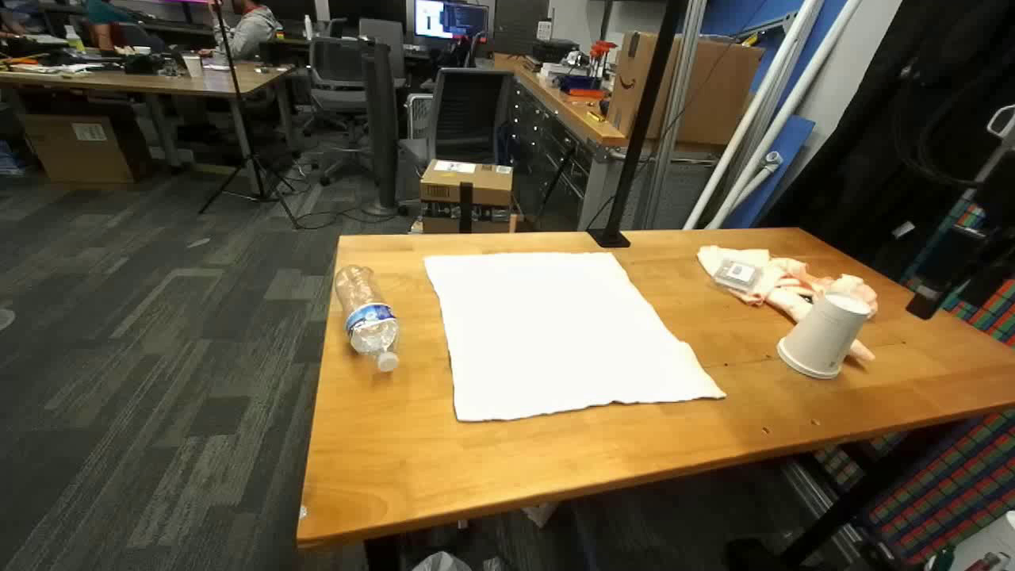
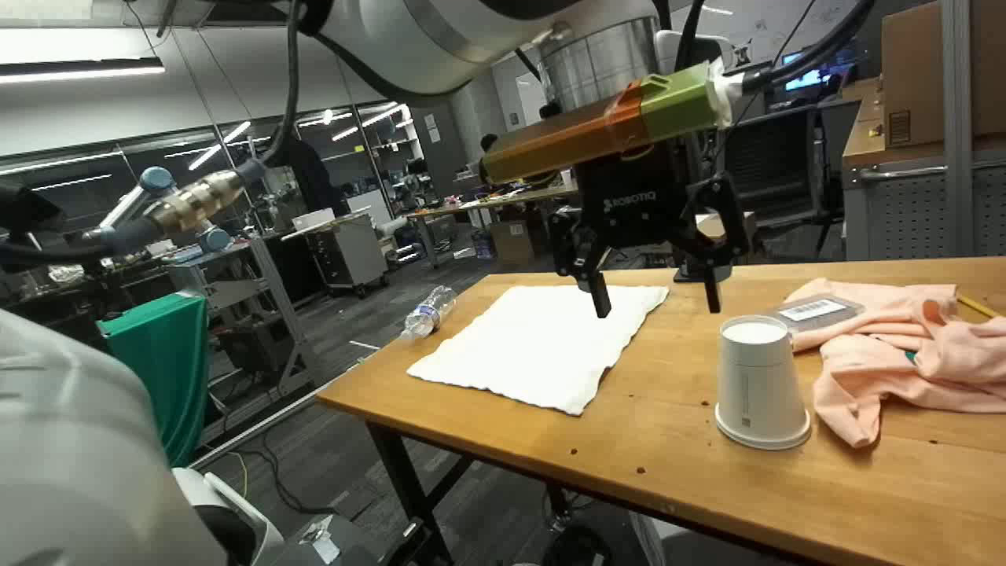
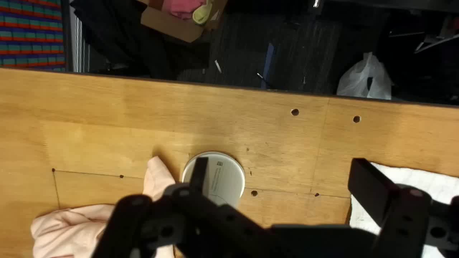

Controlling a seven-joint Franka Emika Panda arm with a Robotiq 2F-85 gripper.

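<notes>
My gripper (image 2: 657, 306) hangs above the table, its fingers wide open and the space between them empty. A white paper cup (image 2: 761, 382) stands upside down at the table's right part, lower than the gripper and apart from it. From the wrist view, the cup (image 3: 226, 180) lies under the left finger (image 3: 199, 174), which hides part of it. A flat white cloth (image 1: 561, 333) covers the middle of the table. On the left a clear plastic bottle (image 1: 369, 319) with a blue label lies on its side. In exterior view 1 the gripper shows only in part, at the right edge.
A crumpled peach cloth (image 2: 882, 363) rests beside the cup, with a small clear labelled case (image 2: 818, 311) on it. Bare wood of the table (image 1: 533, 466) stretches along the front edge. A black post (image 1: 623, 190) rises at the table's back edge.
</notes>
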